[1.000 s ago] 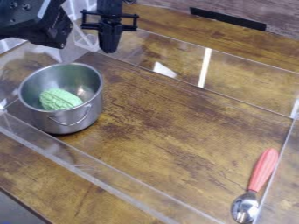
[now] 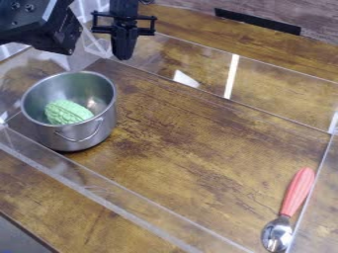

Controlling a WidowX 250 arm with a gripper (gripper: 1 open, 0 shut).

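Note:
The robot's black gripper (image 2: 125, 46) hangs at the top left, at the back of the work area, fingers pointing down. It looks shut, and nothing shows between its fingers. In front of it, at the left, a steel pot (image 2: 93, 128) holds a light green textured object (image 2: 66, 113). At the bottom right lies a scoop with a pink handle (image 2: 297, 193) and a metal head (image 2: 276, 234).
The wooden table (image 2: 199, 158) is clear in the middle and front. Transparent strips or low panels (image 2: 234, 76) border it at the back, right and front left. The black arm fills the top left corner.

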